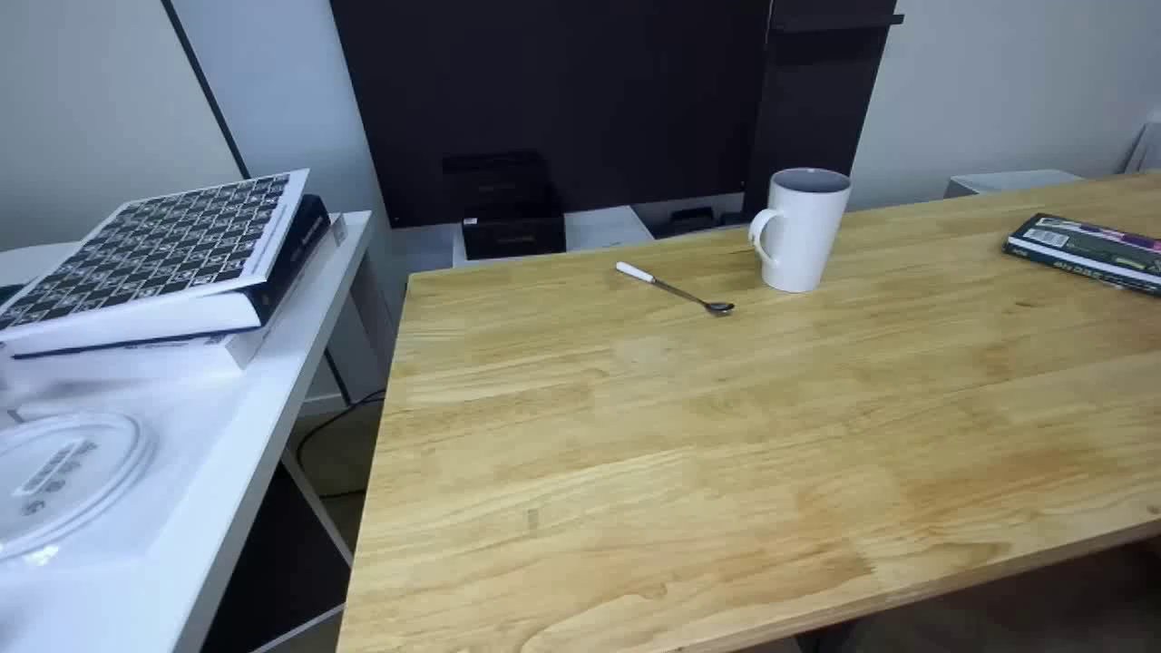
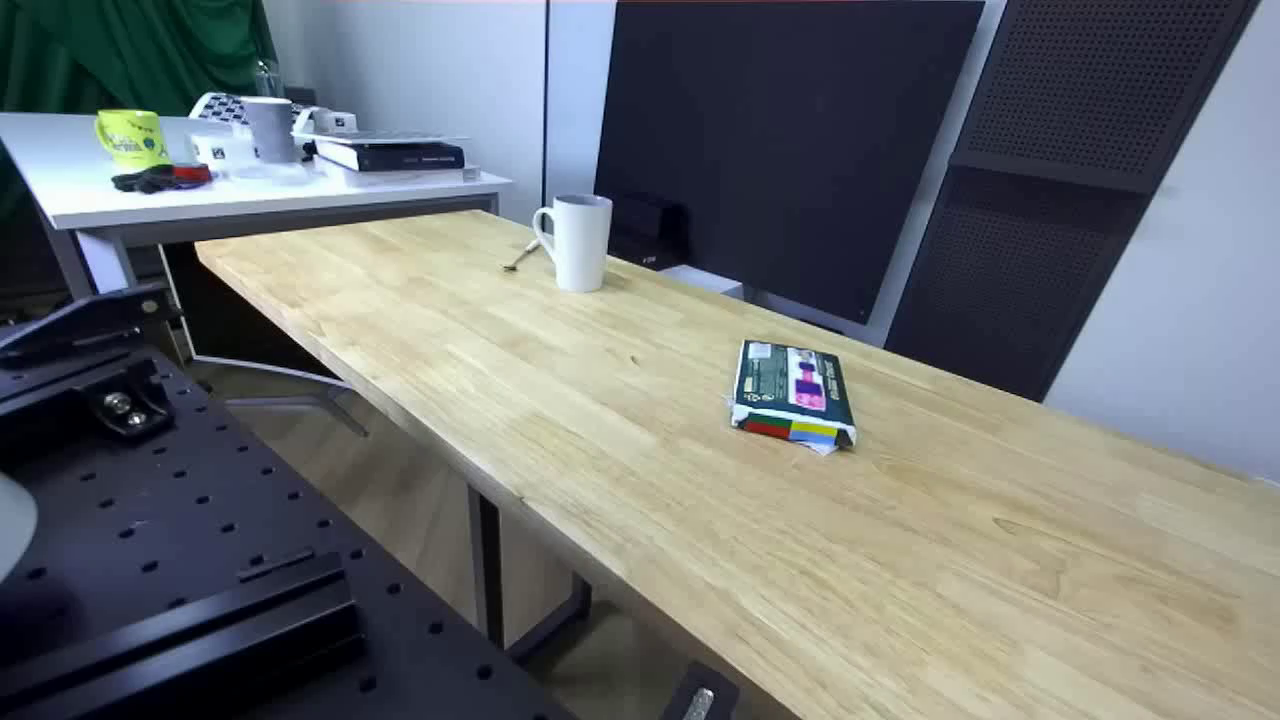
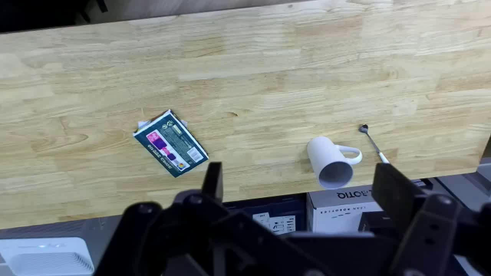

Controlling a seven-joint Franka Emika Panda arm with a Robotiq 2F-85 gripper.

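Note:
A tall white mug [image 1: 803, 234] with a grey inside stands upright near the far edge of the wooden table [image 1: 675, 468]. Beside its handle lies a spoon [image 1: 677, 289] with a white handle and metal bowl, apart from the mug. Farther along the table rests a dark green box [image 2: 794, 392] with pink pictures, a bit of white showing under its end. My gripper is open in the wrist view, seen from above the table, its black fingers [image 3: 213, 182] wide apart and nothing held. Neither exterior view shows the gripper.
Most of the tabletop is bare. A white side table [image 2: 360, 192] carries books, a yellow mug [image 2: 132, 137] and other items. Past the far edge stand a dark panel [image 2: 768, 144] and, lower down, a white box [image 3: 340, 207]. A black perforated platform [image 2: 216, 528] lies along the opposite side.

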